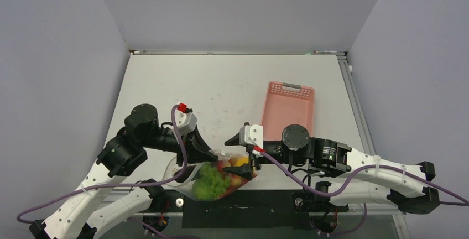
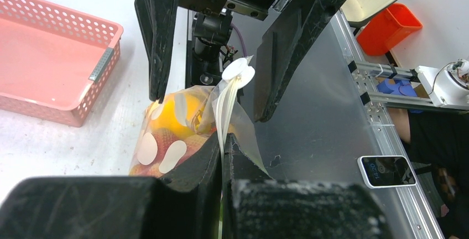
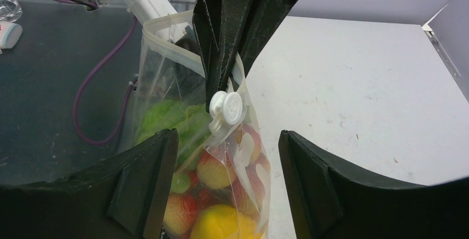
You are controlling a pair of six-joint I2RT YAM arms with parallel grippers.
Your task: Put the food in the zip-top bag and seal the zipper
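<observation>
Food fills the clear zip top bag: green lettuce, strawberries and a yellow item. Its top edge gapes away from the slider in the right wrist view. The white slider sits at the zipper's near end. My left gripper is shut on the bag's zipper edge, close behind the slider. Around that end of the bag, my right gripper stands open, one finger to each side of the slider, with nothing clasped between them.
A pink basket stands on the table at the back right, beyond my right arm. The bag lies near the table's front edge, where a dark panel runs. The back left of the white table is clear.
</observation>
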